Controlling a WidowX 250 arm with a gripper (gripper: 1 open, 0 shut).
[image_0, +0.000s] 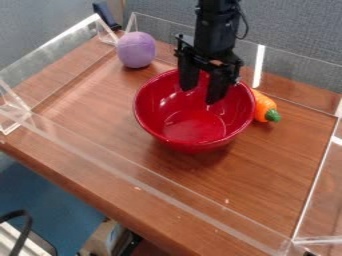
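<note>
A large red bowl (187, 122) sits in the middle of the wooden table. My black gripper (203, 88) hangs over the back part of the bowl, its fingers pointing down and apart, with nothing seen between them. An orange carrot-like object (266, 108) with a green end lies just right of the bowl, partly behind it. A purple ball (136, 50) rests at the back left.
Clear plastic walls border the wooden table (100, 150). The left and front parts of the tabletop are otherwise free. A grey wall stands behind.
</note>
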